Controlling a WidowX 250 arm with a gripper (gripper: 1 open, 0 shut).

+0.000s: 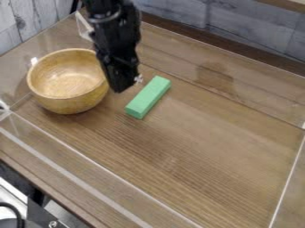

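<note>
My gripper (117, 73) hangs over the right rim of a tan round bowl (62, 85), its dark arm coming down from the top of the view. Its fingers look close together, with nothing clearly held, though the tips are small and blurred. A bright green block (148, 97) lies flat on the wooden table, just to the right of the gripper and apart from the bowl.
The wooden tabletop (215, 151) is clear across the right and front. Its edge shows at the lower left, with dark cabling beyond. A pale wall runs along the back left.
</note>
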